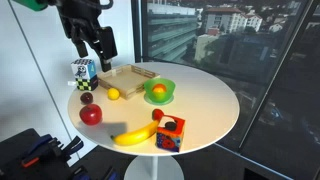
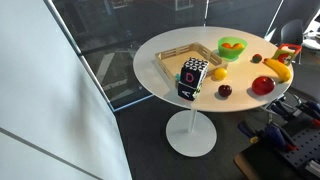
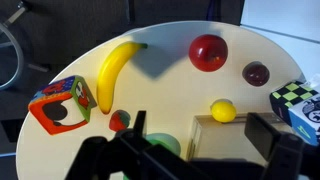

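My gripper [image 1: 93,48] hangs high above the left side of the round white table, open with nothing between its fingers. Seen from the wrist, the gripper has its dark fingers wide apart over the tray. A yellow lemon [image 3: 223,110] rests by the edge of the wooden tray [image 3: 206,150]. Near the table's rim are a red apple [image 3: 208,53], a dark plum [image 3: 256,73] and a banana [image 3: 115,70]. A strawberry [image 3: 119,121] lies close to a colourful open cube [image 3: 60,105]. The green bowl [image 1: 160,97] holds an orange fruit [image 1: 159,88].
A tall black-and-white patterned box [image 2: 191,79] stands at the table edge beside the tray. The tray looks mostly empty. Bare tabletop [image 1: 205,98] lies to the right of the bowl in exterior view 1.
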